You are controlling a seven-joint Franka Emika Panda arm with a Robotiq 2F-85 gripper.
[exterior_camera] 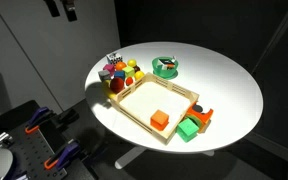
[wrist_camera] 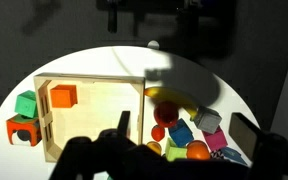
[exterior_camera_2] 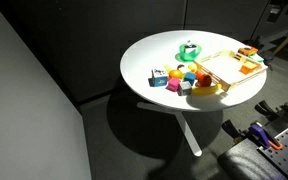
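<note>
My gripper hangs high above the table, its two dark fingers wide apart with nothing visible between them. Below in the wrist view lies a shallow wooden tray (wrist_camera: 143,100), with an orange cube (wrist_camera: 63,96) in one corner. Outside that end of the tray are a green block (wrist_camera: 26,105) and an orange toy (wrist_camera: 22,132). A crowded group of toys lies past the opposite end: a yellow banana-like piece (exterior_camera: 113,95), a red ball (wrist_camera: 166,112), a blue block (wrist_camera: 184,133), a grey cube (wrist_camera: 207,119) and a magenta block (wrist_camera: 212,143). The fingers hide part of the tray and group.
All of it rests on a round white table (exterior_camera: 229,90). A green bowl-like container (exterior_camera: 165,67) with something inside stands toward the back. Bare tabletop stretches around it. The table edge (exterior_camera_2: 125,60) is open to dark floor.
</note>
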